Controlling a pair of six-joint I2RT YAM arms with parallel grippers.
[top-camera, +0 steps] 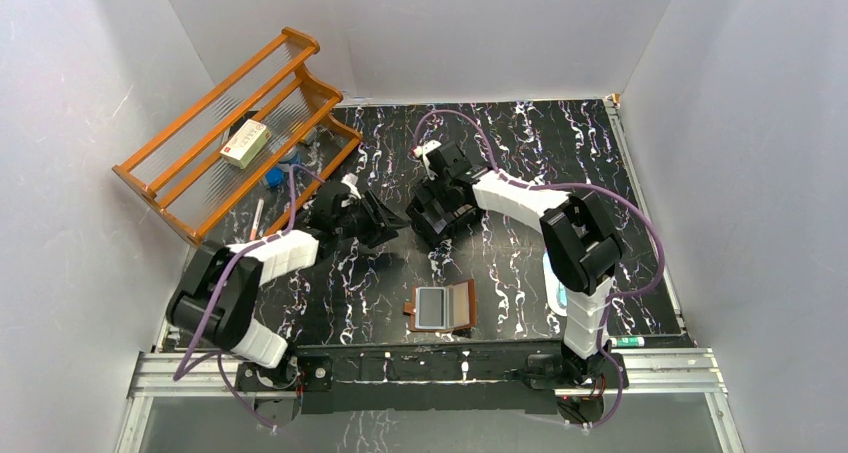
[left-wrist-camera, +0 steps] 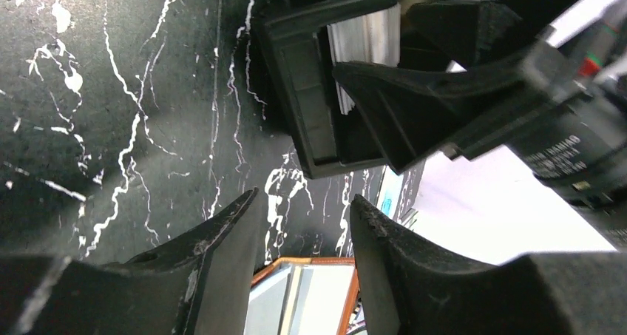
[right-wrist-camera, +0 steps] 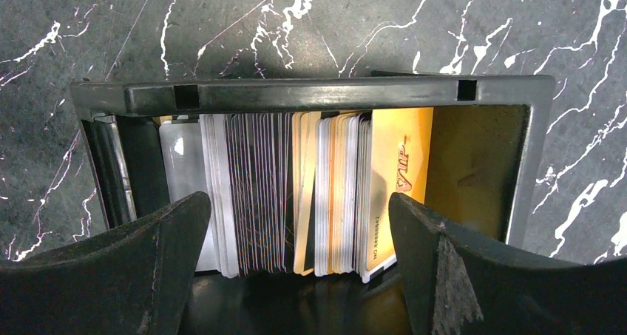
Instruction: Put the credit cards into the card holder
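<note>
A black box [top-camera: 424,231] of cards sits mid-table. In the right wrist view a tightly packed row of cards [right-wrist-camera: 260,194] stands in the box, with an orange card [right-wrist-camera: 399,154] leaning at its right end. My right gripper is open above the row, one finger near each end, with no card visibly clamped. My left gripper is open and empty, just left of the box. Near the table's front edge, the brown card holder [top-camera: 472,303] lies unfolded with clear and grey panels; the left wrist view shows part of it below the box.
A wooden rack [top-camera: 315,91] stands at the back left, with a pale box [top-camera: 246,144] in it. A white-and-blue package [top-camera: 553,283] lies at the right, partly behind my right arm. Open table surrounds the card holder.
</note>
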